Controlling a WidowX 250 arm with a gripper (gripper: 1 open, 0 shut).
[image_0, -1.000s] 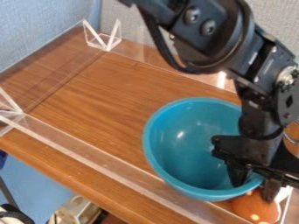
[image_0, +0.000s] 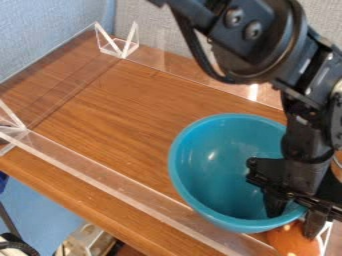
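A teal bowl (image_0: 201, 165) rests on the wooden table at the right of the camera view, its inside empty where visible. My black gripper (image_0: 294, 212) reaches down over the bowl's right rim, its fingers low at that edge and shut, apparently on the rim, though the contact is partly hidden. An orange round object (image_0: 290, 241) sits just below the bowl at the bottom right, partly hidden by the bowl and gripper.
The wooden table (image_0: 120, 110) is clear to the left and behind the bowl. Clear plastic strips and white corner brackets (image_0: 118, 45) edge it. A blue floor with cables lies beyond the front left edge.
The bowl and my gripper have shifted slightly to the right over the last second.
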